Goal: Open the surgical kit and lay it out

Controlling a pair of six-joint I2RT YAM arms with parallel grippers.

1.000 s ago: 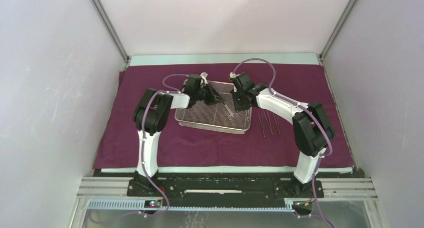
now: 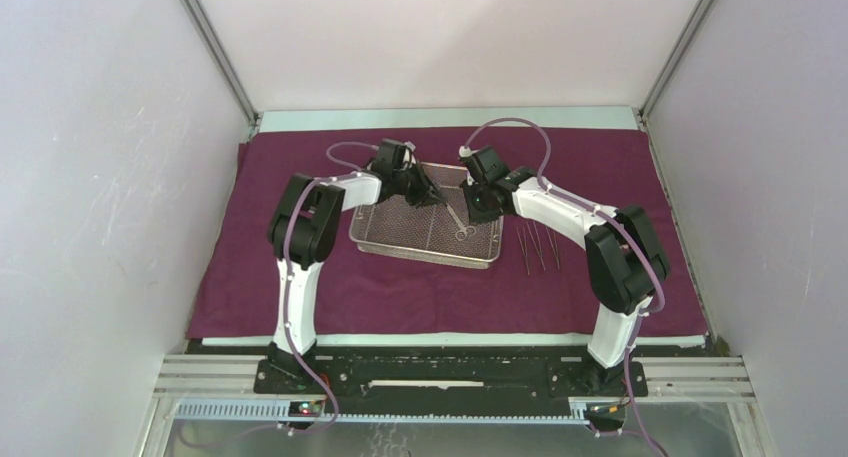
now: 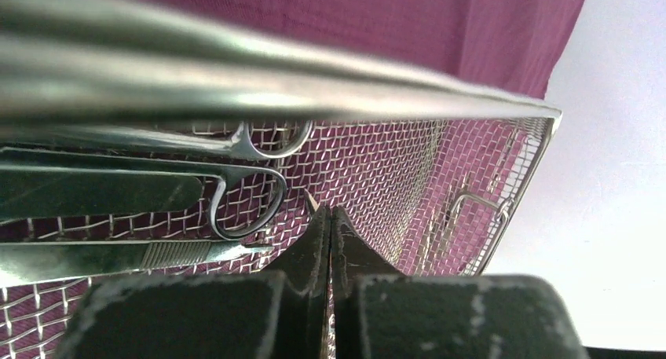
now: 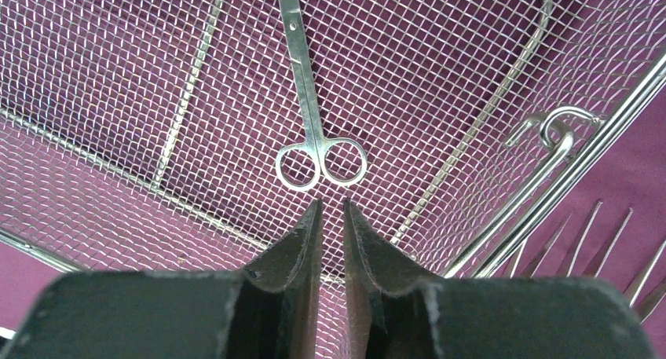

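Slim steel scissors (image 2: pixel 456 219) lie in the mesh tray (image 2: pixel 425 254), ring handles toward the near right. In the right wrist view the scissors (image 4: pixel 308 100) show both rings and part of the shank. My left gripper is shut, down at the blade end of these scissors. A thin pointed tip (image 3: pixel 312 202) shows just past its fingertips; whether the blade is pinched is hidden. My right gripper hangs over the tray's right part, partly open, with nothing between its fingers, the rings just ahead of it.
More ring-handled instruments (image 3: pixel 250 202) and a ridged-tip tool (image 3: pixel 177 254) lie in the tray, left in the left wrist view. Several thin tools (image 2: pixel 540 249) rest on the maroon cloth (image 2: pixel 430 302) right of the tray. The cloth in front is clear. The tray's rim (image 3: pixel 314 84) is close to my left wrist camera.
My left gripper's wrist has shifted and turned slightly, its fingertips staying near the blade end. The scissors and the right arm look unchanged.
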